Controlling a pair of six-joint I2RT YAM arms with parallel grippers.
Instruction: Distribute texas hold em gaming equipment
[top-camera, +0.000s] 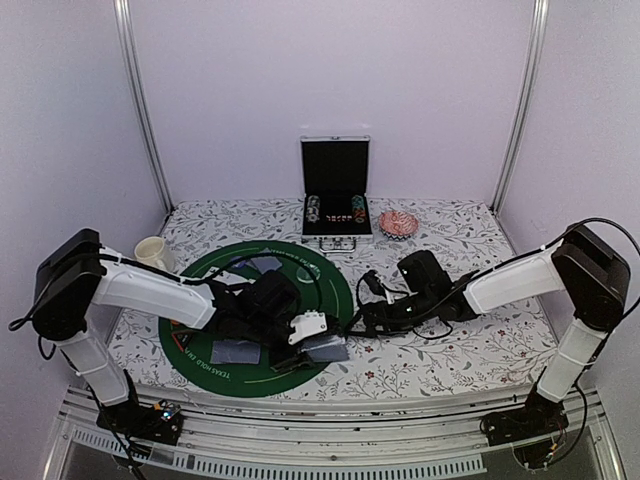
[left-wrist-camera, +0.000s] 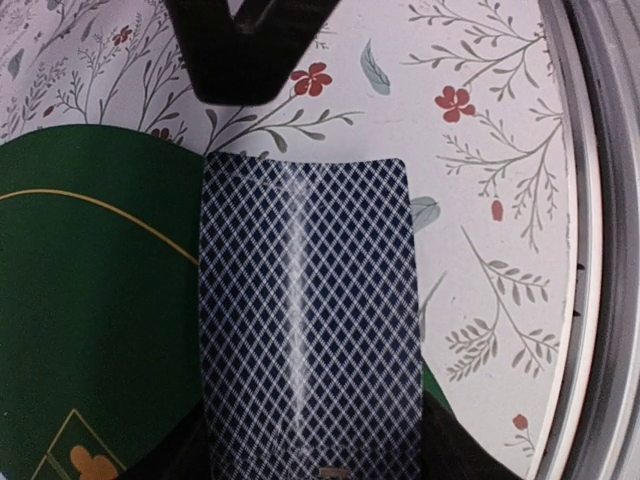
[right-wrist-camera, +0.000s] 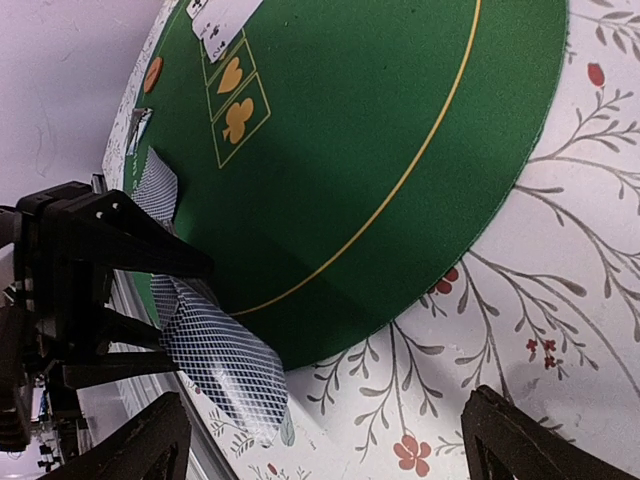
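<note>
Over the lower right edge of the round green Texas Hold'em mat (top-camera: 215, 378), my left gripper is shut on a blue-and-white patterned card (left-wrist-camera: 305, 290). I cannot tell if it is one card or several. The card's free end reaches past the mat over the floral table. Close to that end, my right gripper stands open with nothing between its fingers. Another blue-backed card or pair (top-camera: 236, 352) lies on the mat's lower left, and a further one (top-camera: 266, 264) near its top. The left arm hides the mat's middle.
An open chip case (top-camera: 336, 238) stands at the back, with a red-and-white round item (top-camera: 397, 224) to its right. A white mug (top-camera: 153, 252) is beside the mat's upper left. Bare floral table (top-camera: 480, 375) lies at the right front.
</note>
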